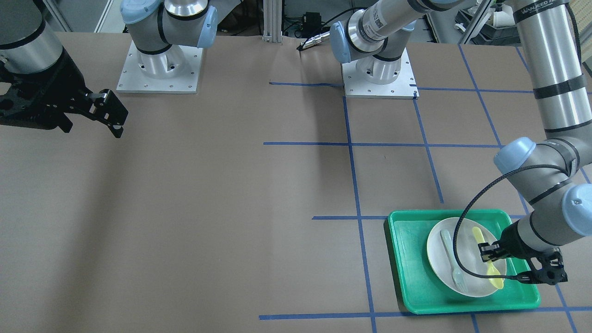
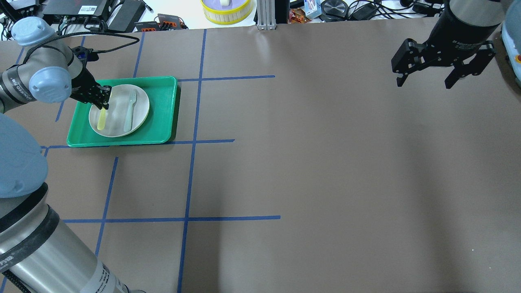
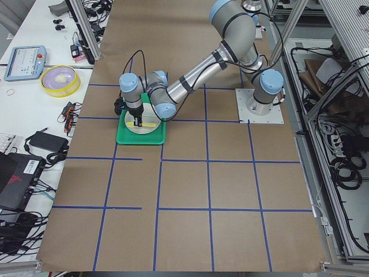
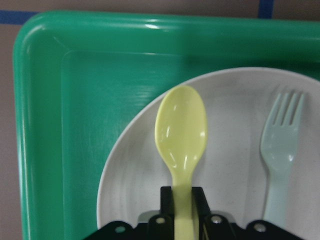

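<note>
A green tray [image 1: 410, 288] at the front right holds a white plate [image 2: 114, 127], with a pale blue fork [image 4: 280, 150] and a yellow spoon [image 4: 181, 130] on it. My gripper is shut on the spoon's handle, low over the plate's edge region. In the wrist view the spoon's bowl points away from the fingers, near the plate's rim. Whether it still touches the plate I cannot tell.
Another arm's black gripper [image 2: 442, 61] hangs at the opposite side, and more arm bases on white plates [image 1: 158, 83] stand at the back. The middle of the taped table [image 1: 233, 194] is clear.
</note>
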